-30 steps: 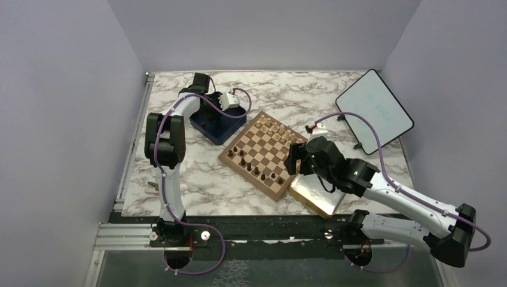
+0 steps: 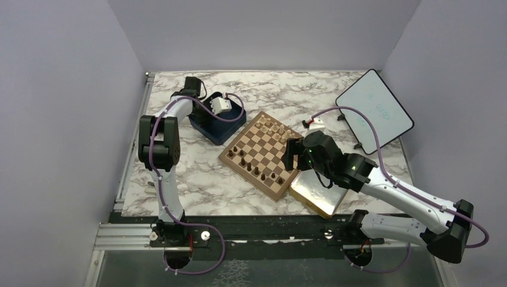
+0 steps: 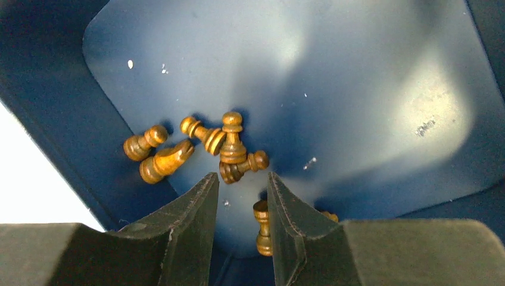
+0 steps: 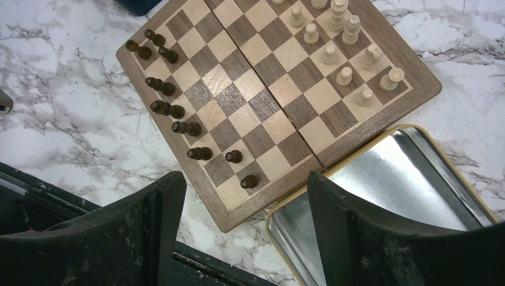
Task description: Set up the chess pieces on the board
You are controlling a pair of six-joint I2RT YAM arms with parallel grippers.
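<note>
In the left wrist view, several brown chess pieces (image 3: 232, 140) lie in a loose group inside the dark blue bin (image 3: 369, 113). Another piece (image 3: 262, 229) lies partly behind the fingers of my left gripper, which is open with a narrow gap and holds nothing. The chessboard (image 4: 238, 89) carries dark pieces (image 4: 186, 128) along one side and light pieces (image 4: 345, 75) along the opposite side, all upright. Over the board's right part, my right gripper stands wide open and empty, in the right wrist view.
A silver tray with a gold rim (image 4: 381, 196) adjoins the board. In the top view, a whiteboard (image 2: 376, 110) leans at the back right. Bare marble table (image 2: 197, 191) lies left of the board.
My left arm has shifted to the left over the bin. My right arm has moved only very slightly. The pieces on the board look unchanged.
</note>
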